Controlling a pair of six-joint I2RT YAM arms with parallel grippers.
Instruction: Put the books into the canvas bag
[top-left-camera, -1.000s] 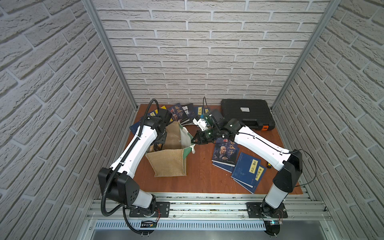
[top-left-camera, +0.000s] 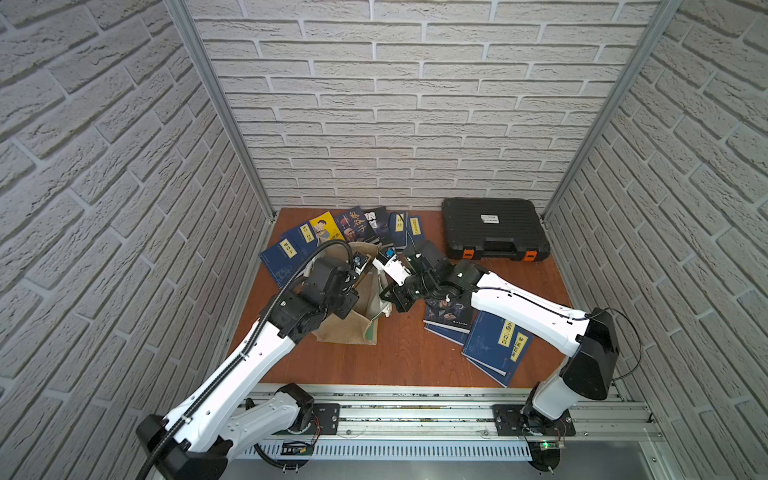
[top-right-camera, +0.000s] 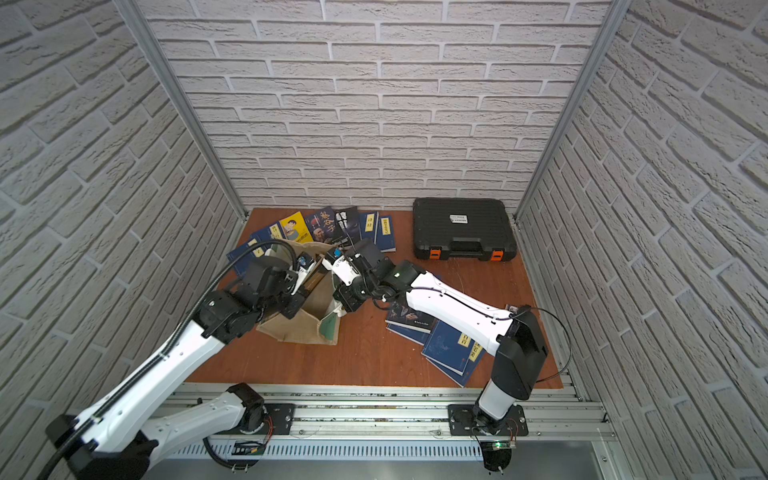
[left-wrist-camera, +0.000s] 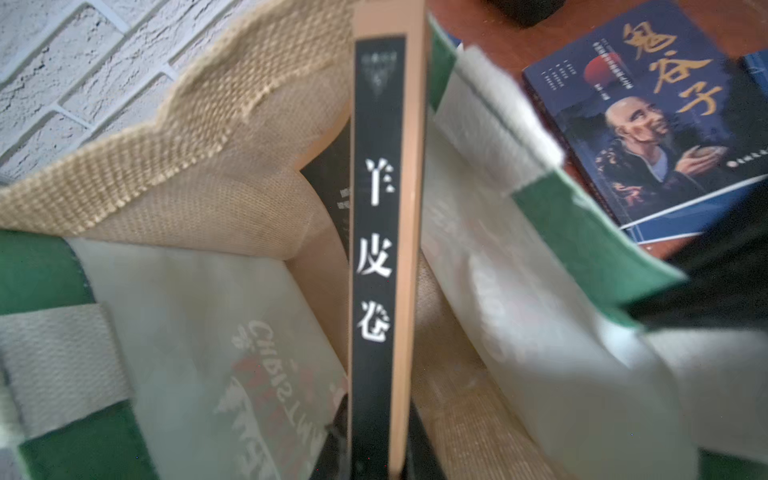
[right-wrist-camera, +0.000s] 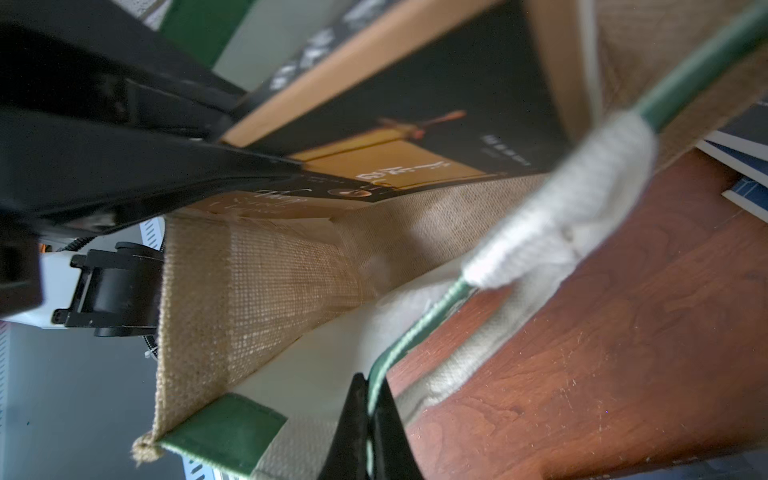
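Note:
The canvas bag (top-left-camera: 344, 329) stands on the left half of the table, its mouth open toward the cameras. My left gripper is shut on a black book (left-wrist-camera: 376, 200) with white characters on its spine. In the left wrist view the book stands on edge across the bag's open mouth; how deep it reaches is hidden. On the bag's right side, my right gripper is shut on the thin green-and-white rim (right-wrist-camera: 416, 332). The held book also shows close by in the right wrist view, partly behind the left gripper's black fingers (right-wrist-camera: 144, 168).
Blue books (top-left-camera: 284, 249), a yellow book (top-left-camera: 325, 226) and dark books (top-left-camera: 356, 224) lie behind the bag. More books (top-left-camera: 500, 344) lie at the front right. A black case (top-left-camera: 494, 228) fills the back right. Bare table lies in front of the bag.
My left gripper has moved rightward over the bag with the book, away from its left side. The right gripper has shifted slightly downward in view. The bag's mouth looks narrower.

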